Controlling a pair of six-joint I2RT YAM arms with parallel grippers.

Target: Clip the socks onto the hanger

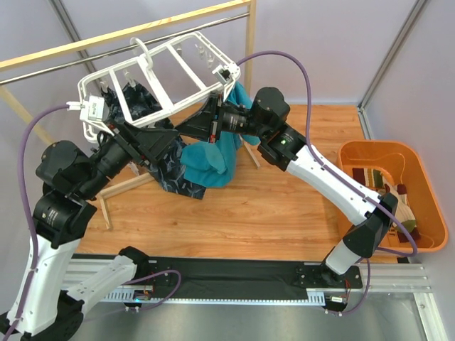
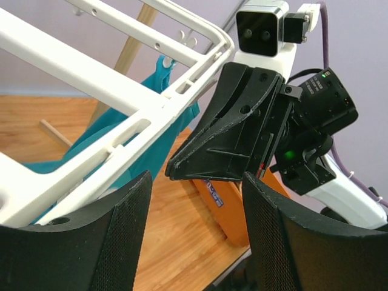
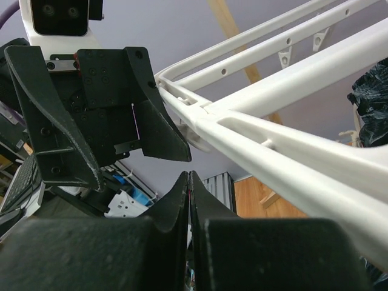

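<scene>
The white clip hanger (image 1: 158, 92) hangs on the rack with a dark patterned cloth (image 1: 178, 174) and a teal cloth (image 1: 213, 160) below it. My left gripper (image 1: 153, 142) is at the hanger's front edge; in the left wrist view its fingers stand apart with the hanger frame just beyond them. My right gripper is at the hanger's near right part, fingertips closed together next to the white bar (image 3: 291, 170); what lies between them is hidden or too thin to tell.
An orange bin (image 1: 419, 213) with striped socks stands at the right. The wooden rack (image 1: 128, 28) spans the back. The middle of the wooden table (image 1: 270, 220) is clear.
</scene>
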